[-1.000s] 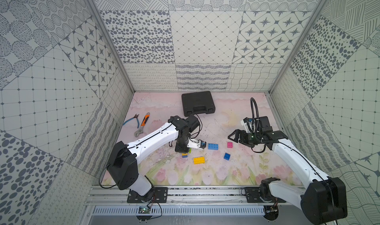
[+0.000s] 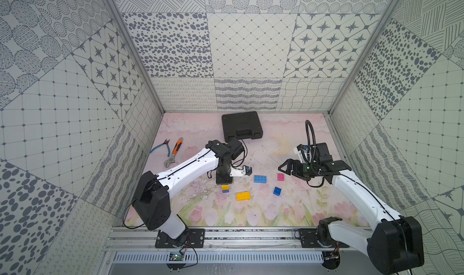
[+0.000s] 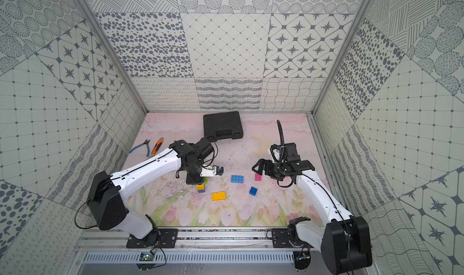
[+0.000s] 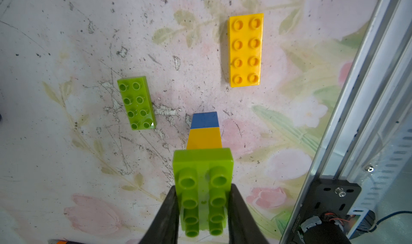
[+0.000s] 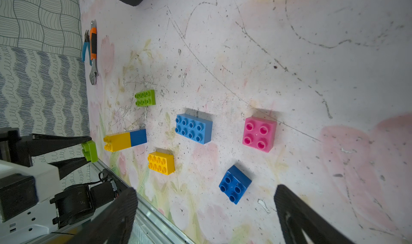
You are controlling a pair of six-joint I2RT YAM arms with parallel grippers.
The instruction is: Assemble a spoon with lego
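Observation:
My left gripper is shut on a green brick (image 4: 202, 166), held above a joined yellow (image 4: 203, 136) and blue brick (image 4: 205, 119) piece on the table, as the left wrist view shows. A second green brick (image 4: 136, 102) lies beside them, with a yellow brick (image 4: 244, 48). In the right wrist view a light blue brick (image 5: 193, 128), a pink brick (image 5: 259, 133) and a dark blue brick (image 5: 234, 184) lie apart. My right gripper stands open over them, nothing between its fingers.
A black case (image 2: 241, 126) lies at the back. Pliers (image 2: 159, 145) and an orange-handled wrench (image 2: 175, 150) lie at the left. The back right of the table (image 2: 294, 130) is clear. Metal rails (image 4: 343, 115) run along the front edge.
My left gripper has moved slightly toward the back, uncovering more of the yellow and blue piece below. The right arm is essentially still.

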